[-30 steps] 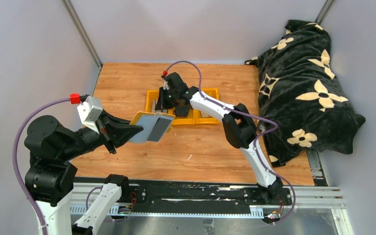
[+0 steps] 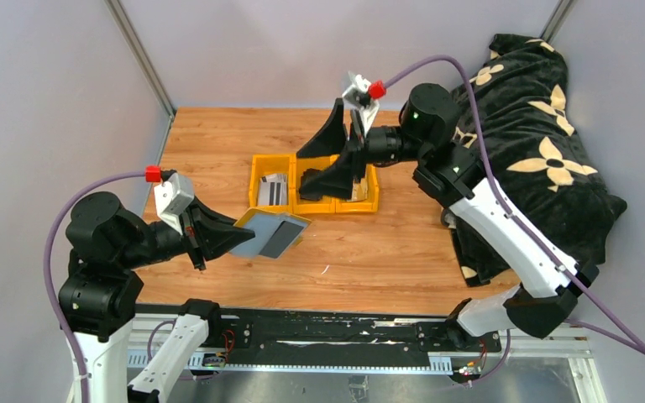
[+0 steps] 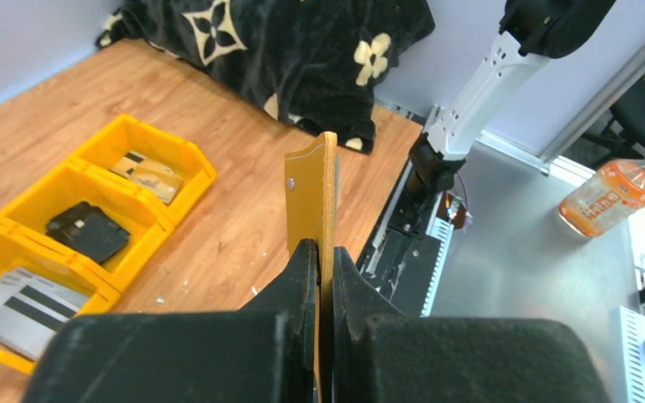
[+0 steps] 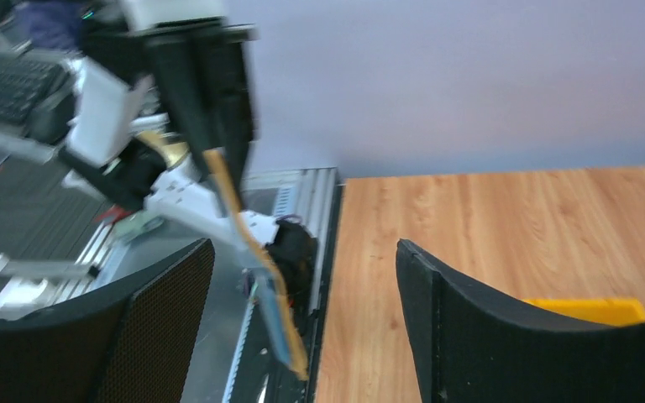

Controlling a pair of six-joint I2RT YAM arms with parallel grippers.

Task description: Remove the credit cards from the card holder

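In the top view my left gripper (image 2: 239,237) is shut on the card holder (image 2: 260,223), a yellow piece with a light blue face and a dark grey panel. From the left wrist view the yellow holder (image 3: 312,197) stands edge-on, upright between the closed fingertips. My right gripper (image 2: 315,168) hangs open above the yellow bins, with nothing between its fingers. Grey-and-white striped cards (image 3: 34,309) lie in one compartment, dark cards (image 3: 88,231) in the middle one and a tan card (image 3: 151,177) in the third. Whether cards remain inside the holder cannot be told.
The three joined yellow bins (image 2: 292,208) stand on the wooden table (image 2: 369,269), whose front half is clear. A dark flowered blanket (image 2: 546,151) is heaped at the right. An orange bottle (image 3: 609,197) lies beyond the table.
My right gripper has risen from over the left bin and shifted right, its fingers now wide apart. The left gripper has moved slightly right and toward the front, with the holder tilted differently.
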